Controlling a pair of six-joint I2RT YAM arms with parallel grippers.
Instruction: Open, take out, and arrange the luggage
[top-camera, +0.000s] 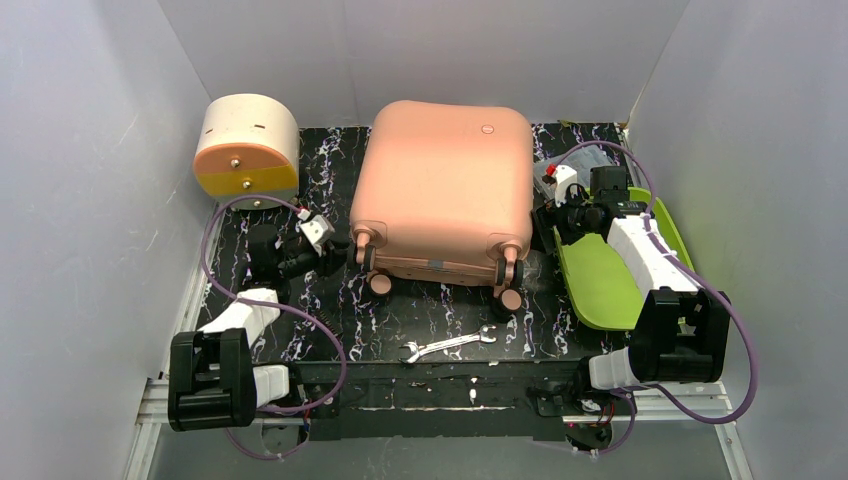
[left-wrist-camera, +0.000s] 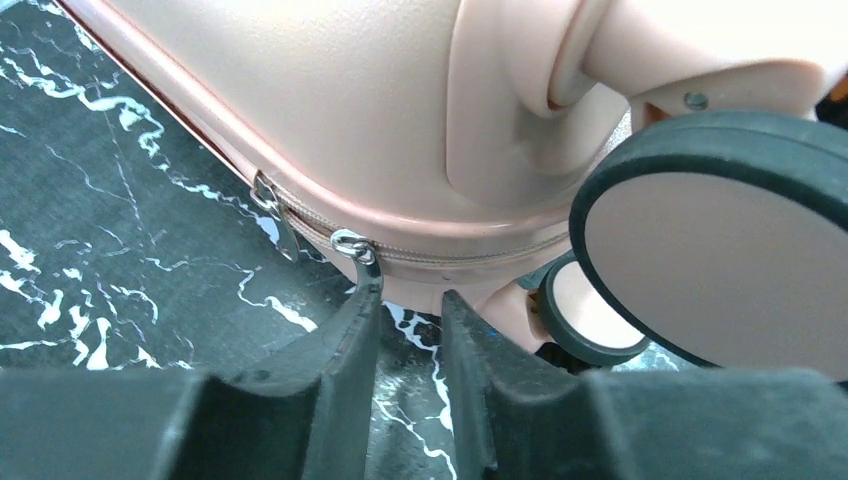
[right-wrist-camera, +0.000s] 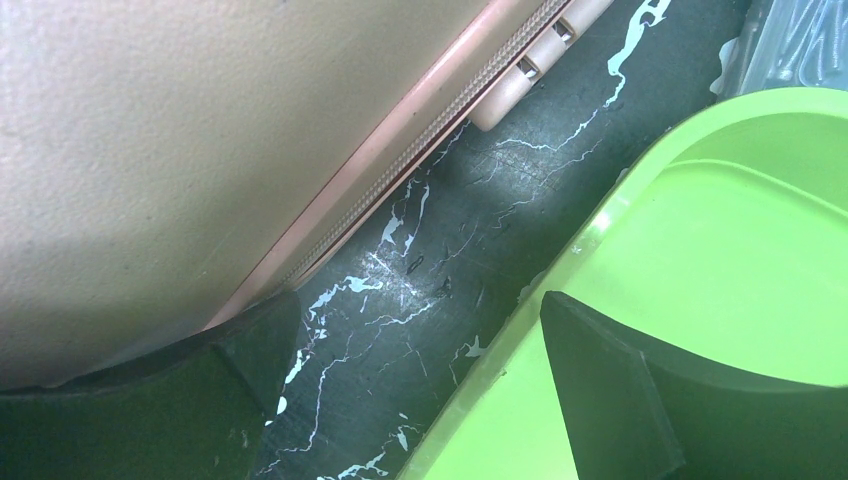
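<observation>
A pink hard-shell suitcase (top-camera: 441, 175) lies in the centre with its wheels (top-camera: 380, 286) toward the front. My left gripper (top-camera: 330, 258) is at its left side near a wheel; in the left wrist view its part-open fingers (left-wrist-camera: 340, 410) are just below a zipper pull (left-wrist-camera: 352, 245), the left fingertip at the pull's dangling tab. It does not grip the tab. A second pull (left-wrist-camera: 268, 200) sits beside it. My right gripper stands open between the suitcase's zipped right edge and the green tray, nothing visible between its fingers.
A green tray (top-camera: 600, 290) is on the right with a clear bin (right-wrist-camera: 800, 40) behind it. A cream drawer cabinet (top-camera: 246, 130) stands back left. A wrench (top-camera: 448, 343) lies at the front of the black marble table (top-camera: 400, 320).
</observation>
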